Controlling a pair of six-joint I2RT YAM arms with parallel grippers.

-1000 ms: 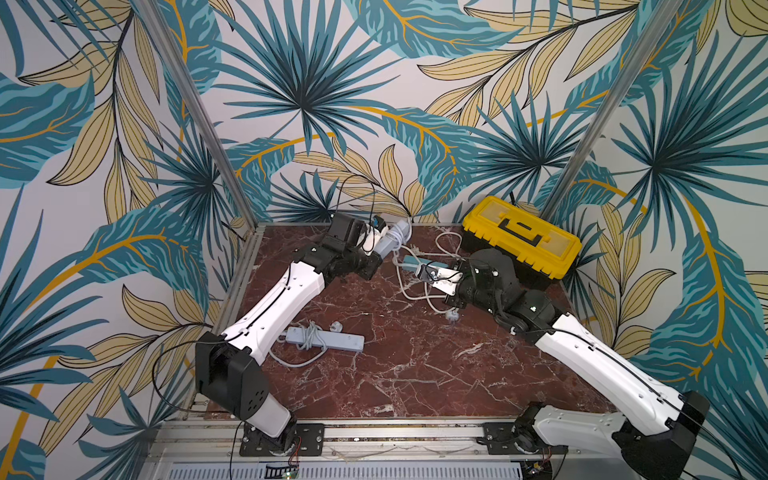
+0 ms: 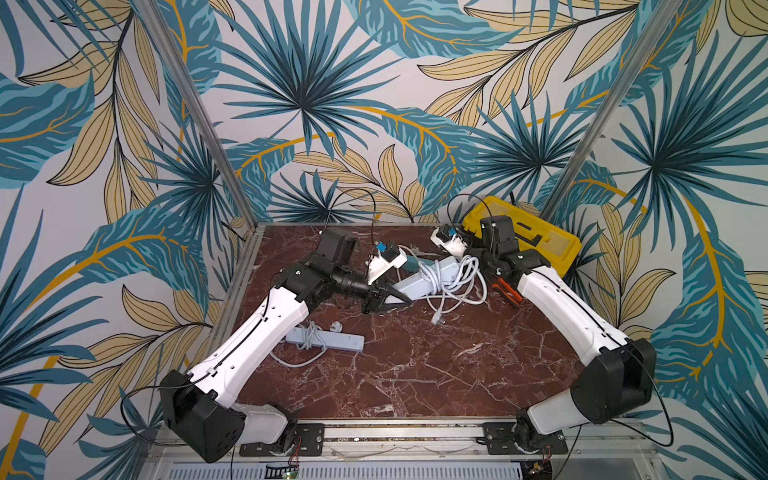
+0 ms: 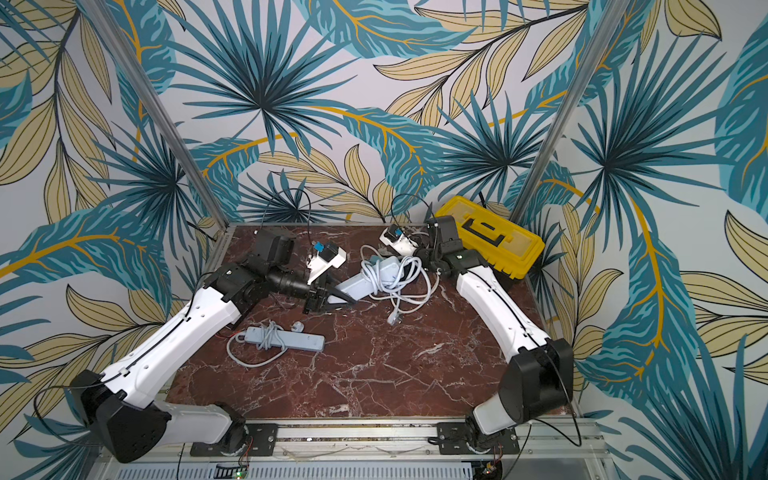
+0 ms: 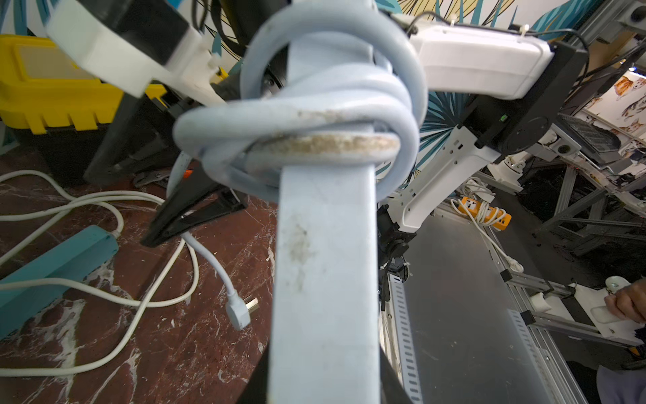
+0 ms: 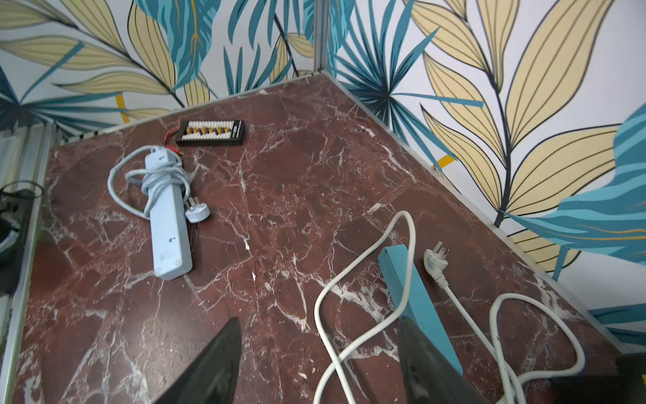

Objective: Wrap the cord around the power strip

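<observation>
A pale power strip [image 4: 326, 269] hangs at an angle above the table, with my left gripper [image 2: 393, 302] shut on its near end. Its cord [image 4: 302, 114] is looped several times around the far half, bunched with loose coils in the top views. From the coils dangles the plug [image 4: 237, 313]. My right gripper is beside the coils with its fingers [image 4: 195, 208] spread; part of the cord runs behind the lower finger. In the right wrist view the dark fingertips [image 5: 212, 370] stand apart, and no held thing shows between them.
Another wrapped power strip [image 5: 171, 235] lies at the table's left. A teal strip [image 5: 420, 309] with a loose white cord [image 5: 397, 316] rests below the held one. A yellow toolbox [image 2: 524, 232] and orange-handled pliers [image 2: 506, 290] are at right. The front middle is clear.
My left gripper has come forward and turned, bringing the strip from near the back wall to point right. The right arm has swung backward; its gripper now sits right of the coils.
</observation>
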